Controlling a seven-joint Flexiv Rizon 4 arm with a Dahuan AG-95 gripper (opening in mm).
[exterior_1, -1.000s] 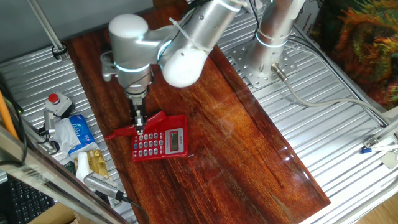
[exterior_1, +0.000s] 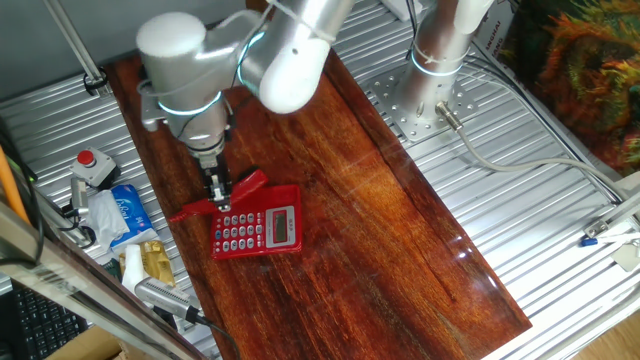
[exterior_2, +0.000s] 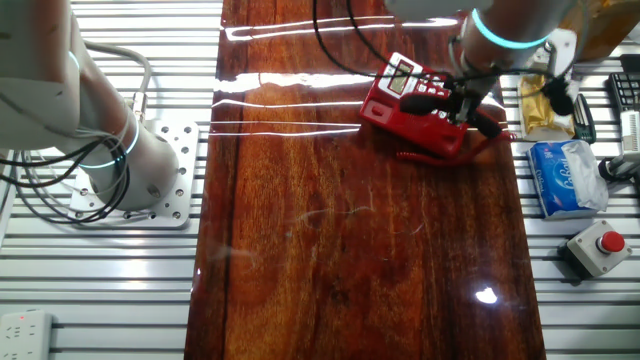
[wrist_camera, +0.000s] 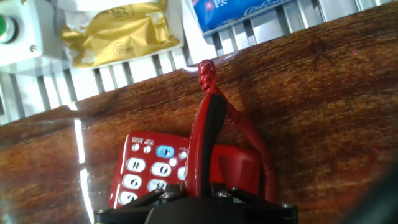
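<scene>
A red desk telephone (exterior_1: 257, 232) with light keys and a small display lies near the board's left edge. My gripper (exterior_1: 222, 200) is shut on its red handset (wrist_camera: 200, 140), which rises from between the fingers in the wrist view. Seen nearly edge-on there, the handset shows a red side and a black inner side. Part of the phone's cradle (wrist_camera: 239, 167) is uncovered beside it. A coiled red cord (wrist_camera: 254, 134) runs from the handset's far end. From the second exterior view, the phone (exterior_2: 400, 112) is partly covered by the arm and its cables.
Beyond the board's edge lie a blue-and-white packet (exterior_1: 127, 216), a gold packet (exterior_1: 157, 262) and a red-button box (exterior_1: 93, 167). A grey device (exterior_1: 167, 298) with a cable stands nearby. The wooden board (exterior_1: 385, 250) is clear to the phone's right.
Over the last second the arm has swung toward the upper left and its wrist has tilted. The handset has turned a little with the gripper; the phone base stays put.
</scene>
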